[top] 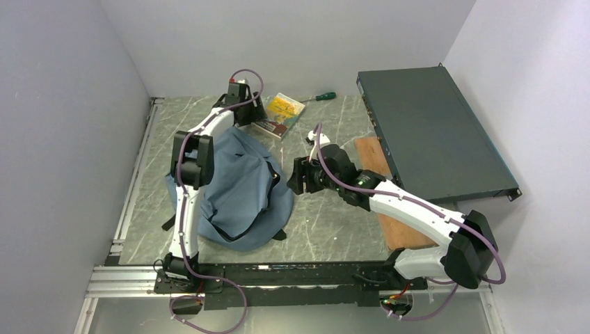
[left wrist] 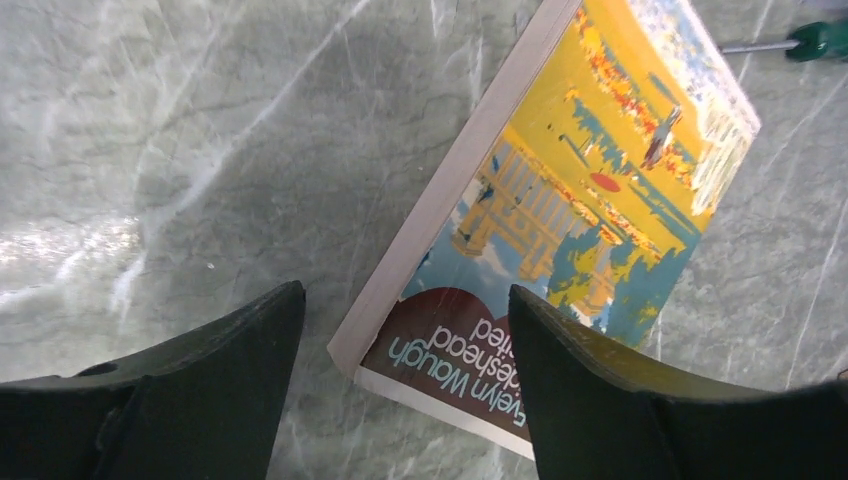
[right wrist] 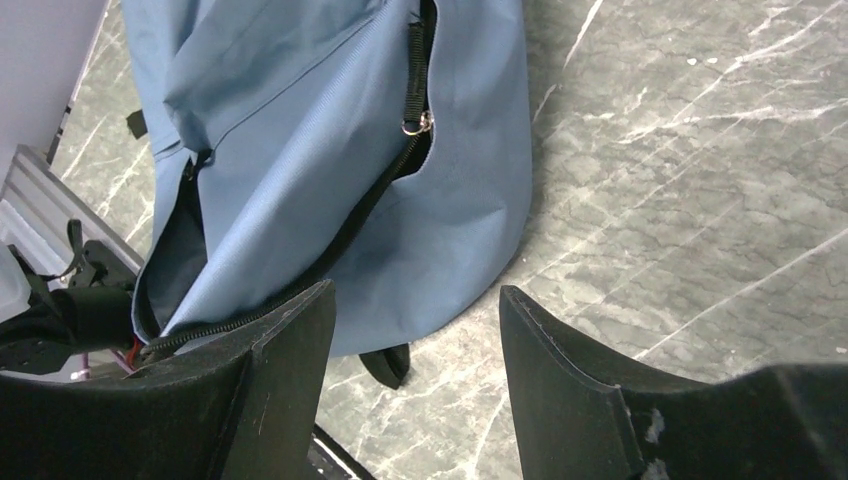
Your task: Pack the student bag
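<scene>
A blue fabric bag (top: 236,202) with black zips lies crumpled on the marble table, left of centre. A book (left wrist: 590,200) with a yellow cover lies flat at the back. My left gripper hangs low over the book's lower left corner, fingers apart, nothing held. My right gripper stands open above the bag's right edge and bare table, with nothing between its fingers.
A green-handled screwdriver (top: 321,96) lies behind the book. A wooden board (top: 400,229) and a large dark panel (top: 435,129) fill the right side. Bare marble lies between bag and board.
</scene>
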